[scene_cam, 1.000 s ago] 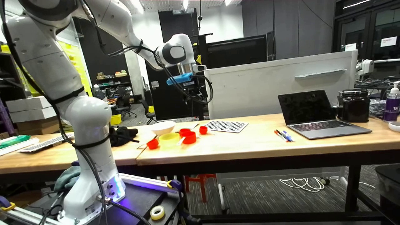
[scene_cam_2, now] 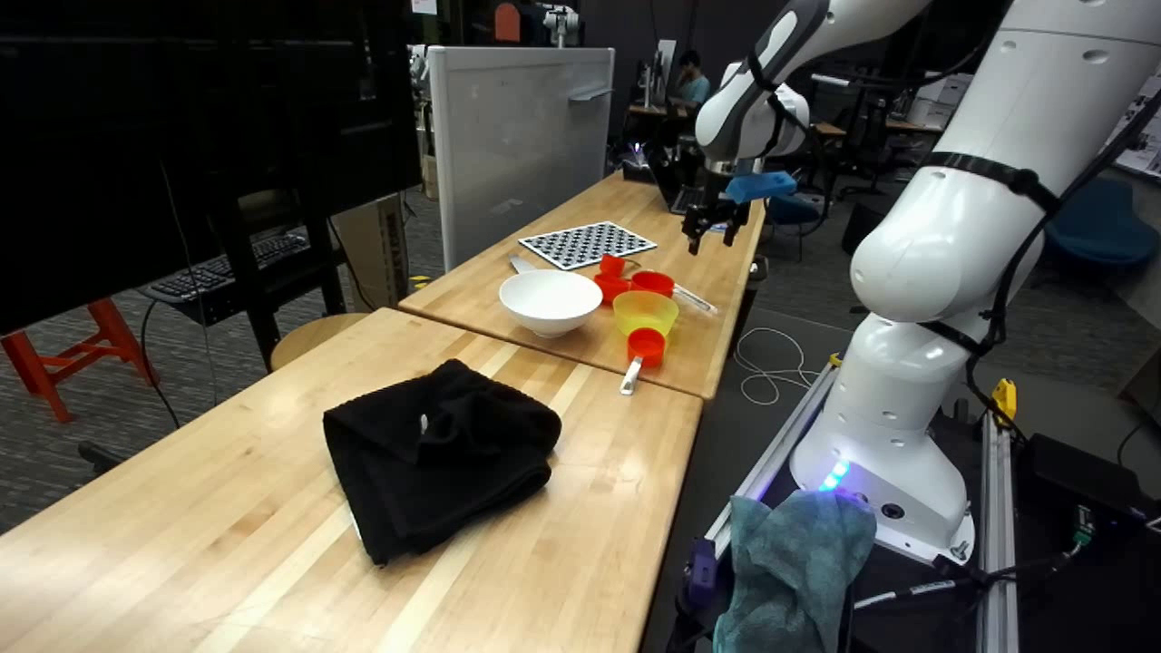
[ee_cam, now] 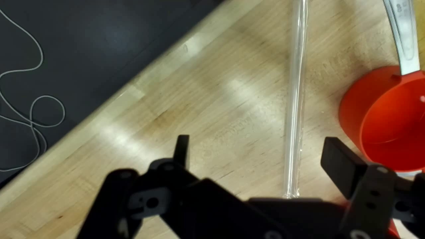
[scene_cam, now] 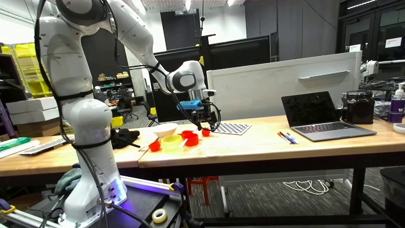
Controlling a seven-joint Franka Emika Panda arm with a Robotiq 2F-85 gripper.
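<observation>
My gripper is open above the wooden table, its fingers wide apart and nothing held between them. In the wrist view, a long clear wrapped tube or straw [ee_cam: 295,99] lies on the wood, passing below the gap nearer the right finger [ee_cam: 342,165]. To the right sits a red measuring cup [ee_cam: 360,105] with a pale handle, partly covered by that finger. From the second exterior view, the gripper [scene_cam_2: 712,239] hangs over the table's far right side, past several red cups [scene_cam_2: 653,283], a translucent yellow bowl [scene_cam_2: 647,316] and a white bowl [scene_cam_2: 551,303].
A checkered board [scene_cam_2: 588,245] lies behind the cups. Pens [scene_cam: 287,137] and an open laptop [scene_cam: 330,125] are farther right; bare table separates them from the cups. Black cloth [scene_cam_2: 441,457] rests on another table section. The table edge [ee_cam: 131,85] drops off at upper left in the wrist view.
Seen from the first exterior view, my arm has swung down and slightly right, bringing the gripper much closer to the table. The objects on the table have not visibly moved.
</observation>
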